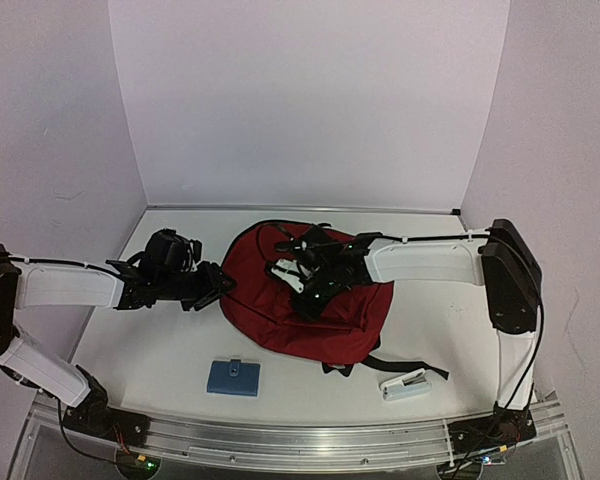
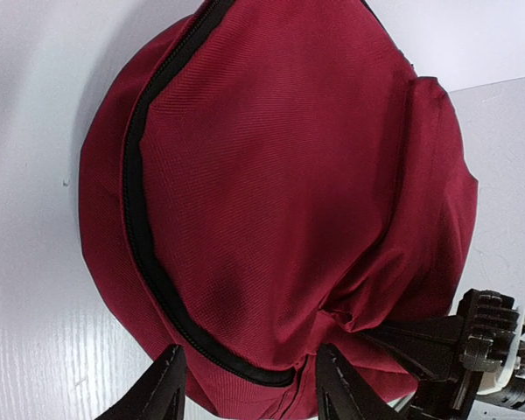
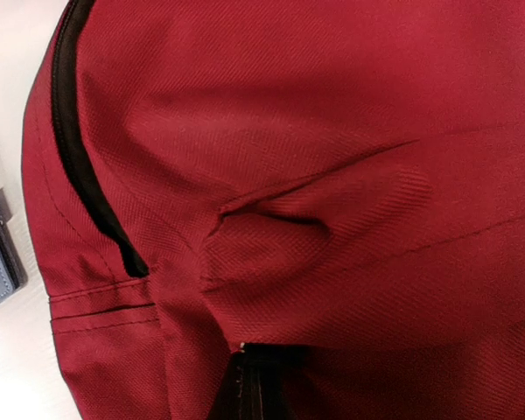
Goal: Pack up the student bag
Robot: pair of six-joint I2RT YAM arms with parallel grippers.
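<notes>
The red bag [image 1: 270, 320] lies in the middle of the table, its black zipper [image 2: 140, 201] curving along the near-side edge in the left wrist view. Just over the bag's left edge is my left gripper, its two fingers well apart and nothing between them. Over the bag's middle, my right gripper points down with its dark fingers close together, the tips against a raised fold of red cloth [image 3: 262, 249]. Whether cloth is pinched there is hidden. A blue wallet-like case [image 1: 233, 378] with a clasp lies in front of the bag.
A white stapler-like object [image 1: 406, 385] rests at the front right, beside a black strap [image 1: 410, 367] trailing from the bag. The table is bare left and right of the bag. Walls stand at the back and sides.
</notes>
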